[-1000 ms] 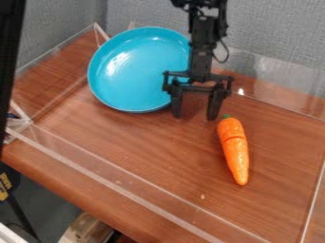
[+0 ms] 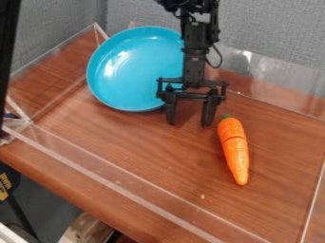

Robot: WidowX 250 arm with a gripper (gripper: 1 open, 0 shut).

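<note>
A black gripper [image 2: 189, 111] hangs down at the centre back, its two fingers apart just in front of the right edge of a blue plate [image 2: 127, 68], with nothing seen between them. An orange carrot [image 2: 235, 149] with a small green top lies to the right of the gripper, slightly nearer the camera, apart from the fingers.
The wooden table [image 2: 152, 176] is bordered by clear plastic walls, with a grey padded wall behind. The front and middle of the table are mostly clear. At the lower left, beyond the table edge, are dark gaps and cables.
The gripper has shifted slightly to the left, toward the plate. The carrot and plate look unmoved.
</note>
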